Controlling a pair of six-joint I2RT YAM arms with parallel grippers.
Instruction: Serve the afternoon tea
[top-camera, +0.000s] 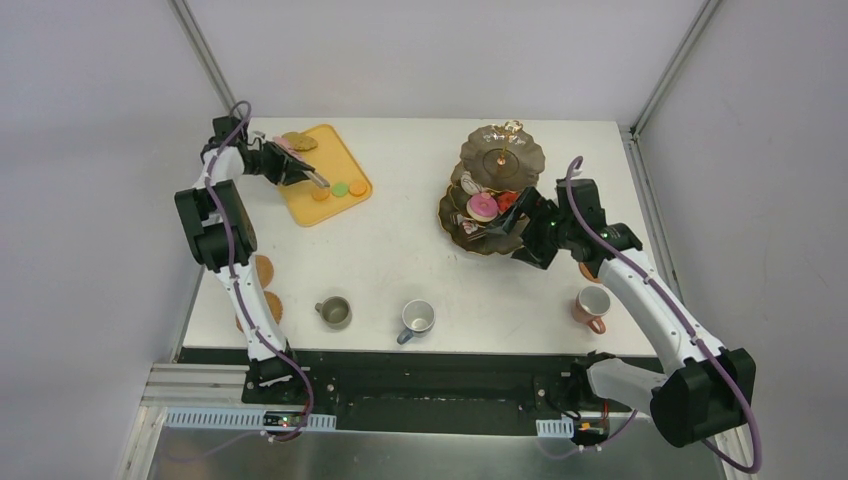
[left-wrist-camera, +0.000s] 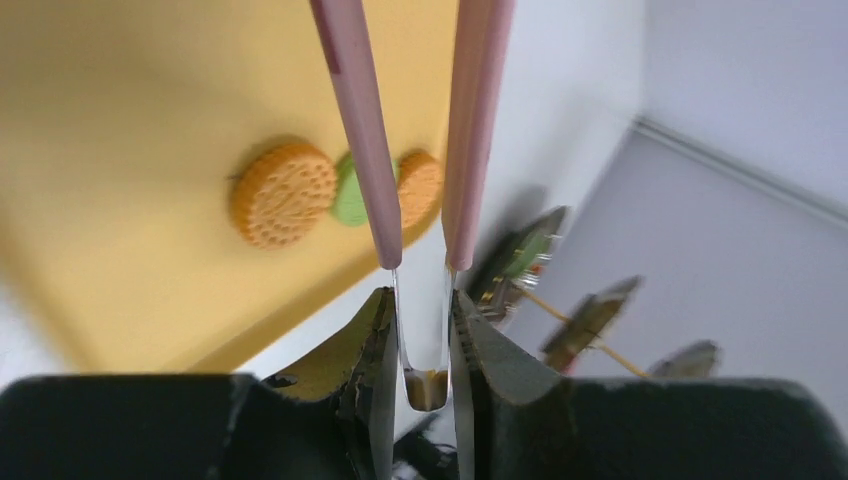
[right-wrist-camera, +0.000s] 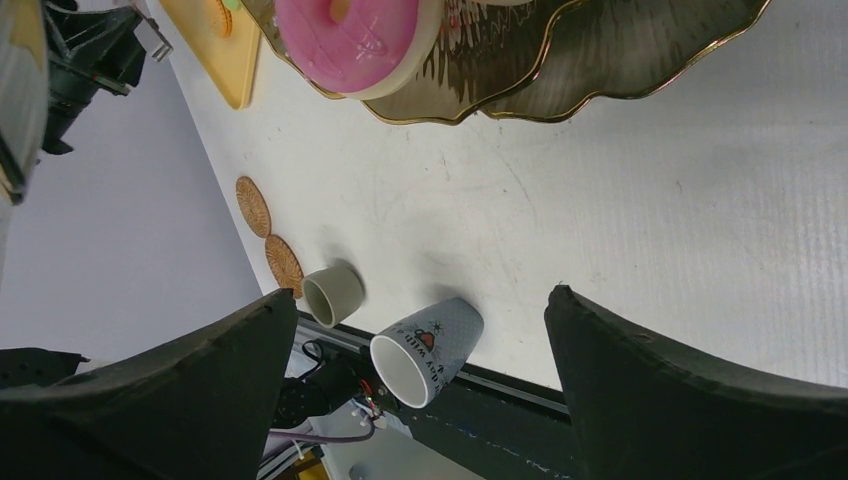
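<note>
My left gripper is shut on tongs (left-wrist-camera: 366, 130) with long pink arms. They reach over the yellow tray (top-camera: 354, 172); nothing shows between the arms, and their far ends leave the left wrist view. Below them on the tray lie two orange biscuits (left-wrist-camera: 285, 195) and a green one (left-wrist-camera: 349, 192). At the tray's back are a yellow-brown piece (top-camera: 300, 141) and a pink piece, partly covered by the gripper. My right gripper (top-camera: 516, 238) stands open beside the tiered dark stand (top-camera: 520, 158). On the stand's lower part sits a pink donut (top-camera: 482, 207) among other sweets.
Along the front edge stand a grey-green cup (top-camera: 335, 312), a pale mug (top-camera: 418, 317) and a pink mug (top-camera: 592, 304). Round woven coasters (top-camera: 272, 310) lie at the left edge, partly under the left arm. The middle of the table is clear.
</note>
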